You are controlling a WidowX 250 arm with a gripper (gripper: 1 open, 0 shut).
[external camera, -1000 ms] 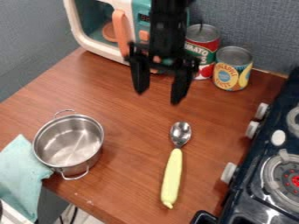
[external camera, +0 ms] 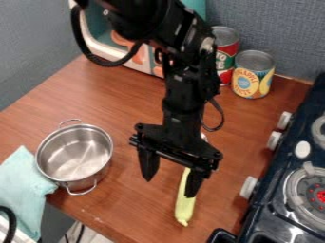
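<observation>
The black arm reaches down from the top, its gripper low over the middle of the wooden table with fingers apart, above the yellow handle of a spoon. The spoon's metal bowl and the upper part of its handle are hidden behind the gripper. A steel pot stands at the left, apart from the gripper.
A black stove fills the right side. Two cans stand at the back right, beside a toy microwave. A light blue cloth lies at the left edge. The table between pot and microwave is clear.
The arm has come down and forward from near the cans to low over the spoon, now covering its bowl. The other objects have not moved.
</observation>
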